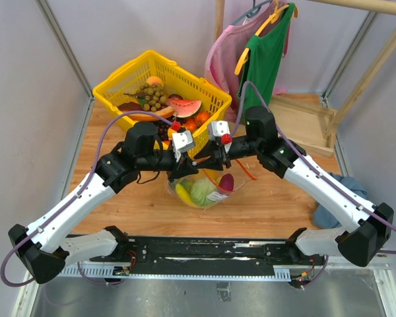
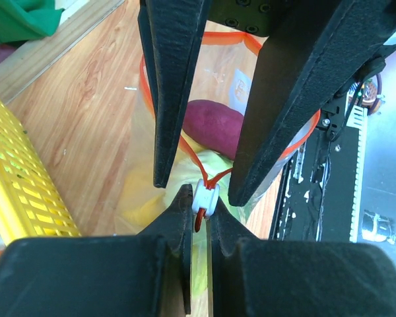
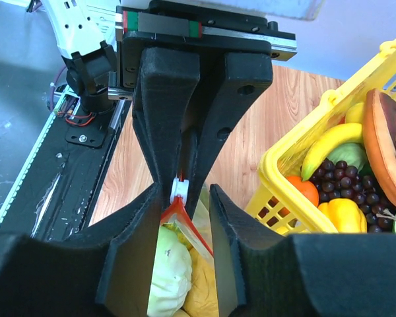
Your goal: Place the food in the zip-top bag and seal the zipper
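The clear zip bag (image 1: 204, 191) with orange rim holds a yellow item, pale green cabbage (image 3: 165, 274) and a purple sweet potato (image 2: 211, 124). My left gripper is shut on the white zipper slider (image 2: 206, 196) at the bag's corner, red strip threading through it. My right gripper is part open around that same slider, its fingers just beside the left fingertips, as the left wrist view shows from below them.
A yellow basket (image 1: 119, 79) of assorted produce stands behind the bag. Hanging garments (image 1: 264, 59) and a wooden rack are at the back right. A blue cloth (image 1: 333, 205) lies right.
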